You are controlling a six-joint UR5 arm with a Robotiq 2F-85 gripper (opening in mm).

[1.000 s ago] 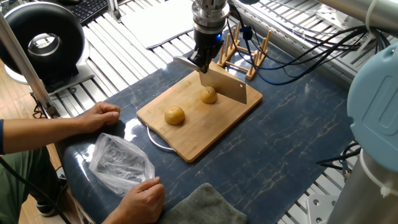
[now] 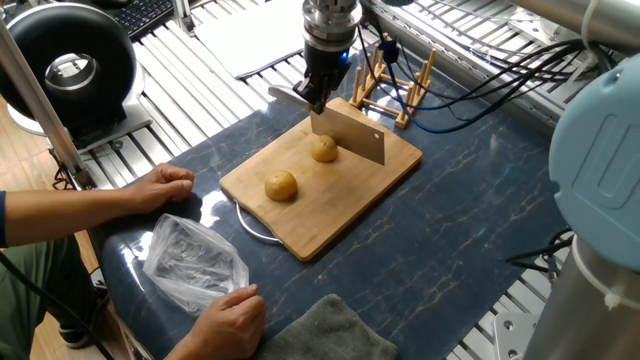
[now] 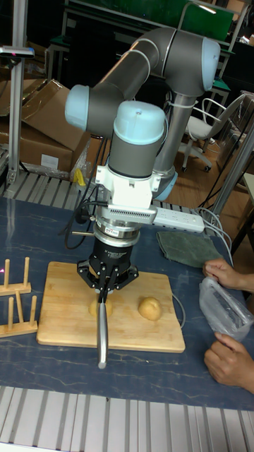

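Note:
My gripper [image 2: 318, 98] is shut on the handle of a cleaver, whose broad blade [image 2: 352, 136] stands on edge over the wooden cutting board [image 2: 350, 200]. Right beside the blade sits a potato piece [image 2: 324, 148]; whether the two touch I cannot tell. A second potato piece [image 2: 281, 185] rests apart from it, nearer the person. In the other exterior view the silver knife handle [image 3: 102, 339] points toward the camera from the gripper [image 3: 104, 290]. There the first potato piece is mostly hidden behind the knife, while the second potato piece [image 3: 149, 308] shows clearly.
A wooden peg rack [image 2: 400, 95] stands behind the board. The person's hands [image 2: 160, 188] hold or rest by a clear plastic bag [image 2: 195, 265] at the table's edge. A grey-green cloth [image 2: 330, 335] lies in front. Dark tabletop right of the board is free.
The gripper and cleaver have shifted a little left in exterior view 1, and the potato piece by the blade has moved left with them. The other potato piece has stayed put.

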